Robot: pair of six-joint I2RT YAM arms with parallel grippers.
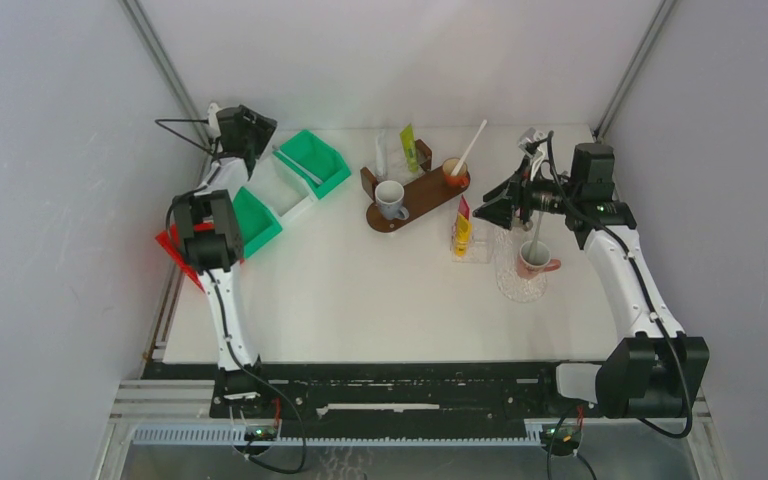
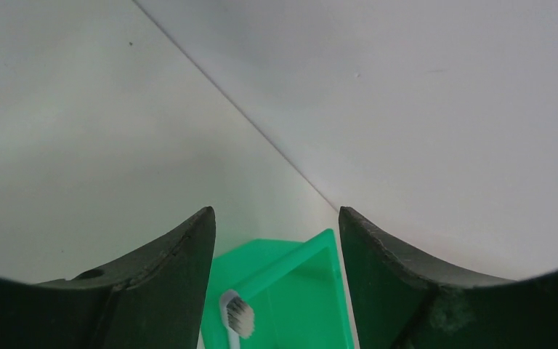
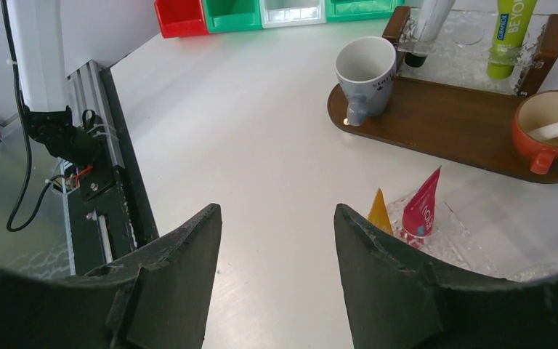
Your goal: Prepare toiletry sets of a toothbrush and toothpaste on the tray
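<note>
My left gripper hangs at the back left by the tray, its fingers apart and empty. Beyond them shows a green compartment [image 2: 301,291] where a white toothbrush [image 2: 234,320] lies against the side. From above, that toothbrush [image 1: 298,167] slants across the far green compartment [image 1: 330,155]. On the right side, my right gripper stands open, holding nothing. Yellow toothpaste [image 1: 462,234] and a pink-red tube [image 1: 464,207] stand in a clear holder. Another toothbrush [image 1: 470,148] leans in the orange cup [image 1: 455,178]. A green tube [image 1: 408,138] and a white tube [image 1: 381,150] stand behind.
White [image 1: 285,190], near green [image 1: 255,222] and red [image 1: 173,240] compartments complete the row. A grey mug [image 1: 391,200] sits on the brown board [image 1: 422,199]. The pink mug [image 1: 533,258] is beneath the right arm. Mid-table is clear.
</note>
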